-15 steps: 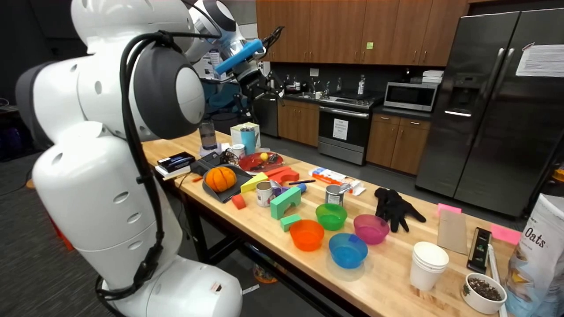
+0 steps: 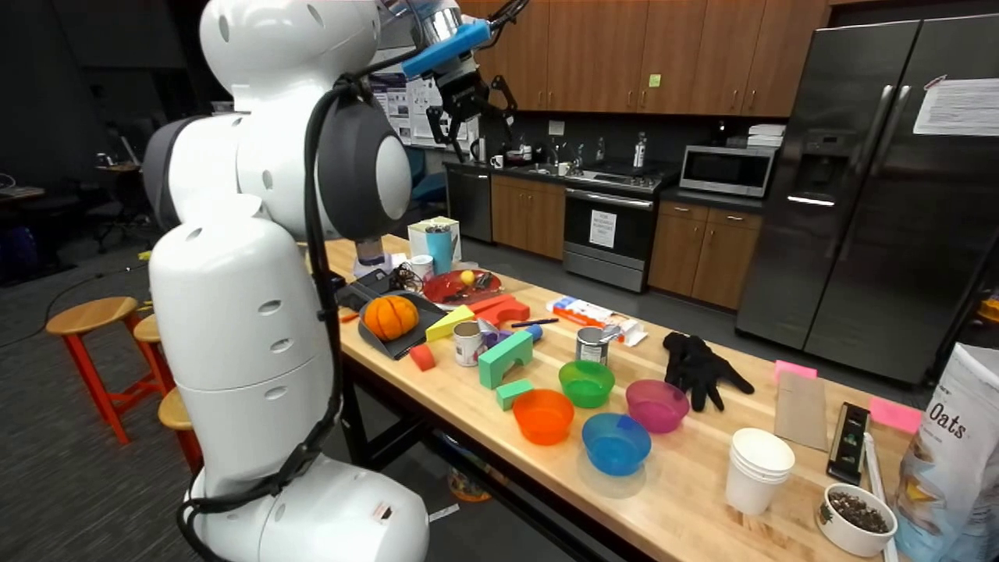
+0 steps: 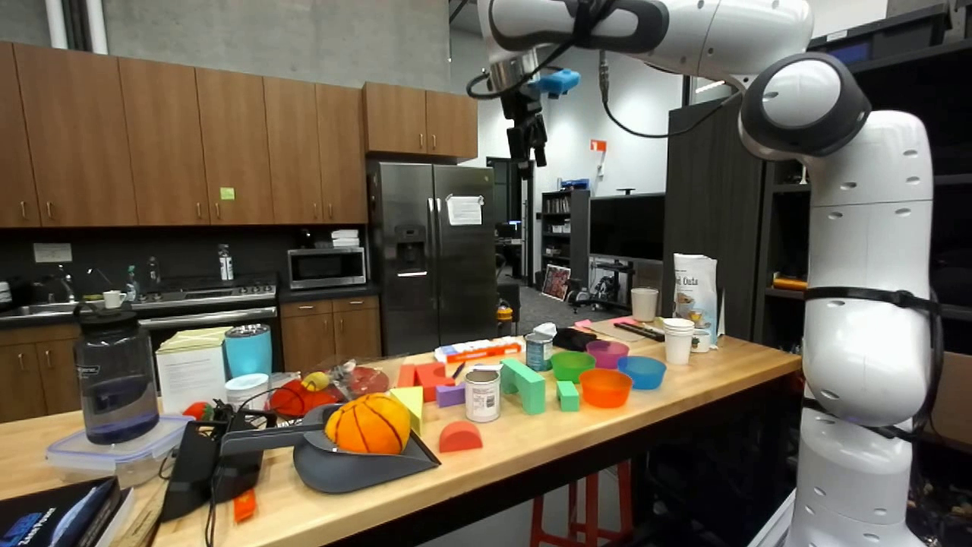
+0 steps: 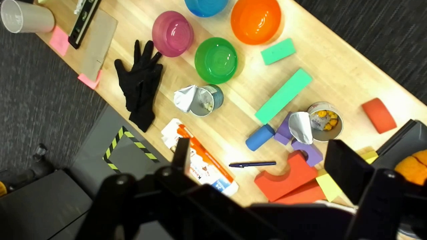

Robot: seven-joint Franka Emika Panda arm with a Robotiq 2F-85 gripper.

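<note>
High above the wooden table [image 2: 674, 506] hangs my gripper, touching nothing there. Its two black fingers [image 4: 347, 172] are spread wide in the wrist view, so it is open, with only the table scene far below between them. Beneath lie a blue cylinder [image 4: 260, 137], a dark pen [image 4: 253, 164], red arch blocks [image 4: 286, 178] and purple blocks [image 4: 310, 152]. A long green block [image 4: 283, 96] and a small green block [image 4: 278, 51] lie nearby. Two opened cans stand there: one with orange bits [image 4: 326, 122], the other blue-grey [image 4: 215, 96].
Orange [image 2: 543, 417], blue [image 2: 616, 443], green [image 2: 587, 384] and magenta [image 2: 657, 406] bowls cluster mid-table. A dustpan [image 3: 355, 469] holds an orange ball [image 3: 369, 424]. White cups [image 2: 756, 473] and an oats bag [image 2: 955, 449] stand at one end; a tall bottle [image 3: 114, 374] at the other.
The arm has risen and drawn more upright. My gripper is higher, further right in exterior view 1, and points more steeply down. The table objects look unmoved.
</note>
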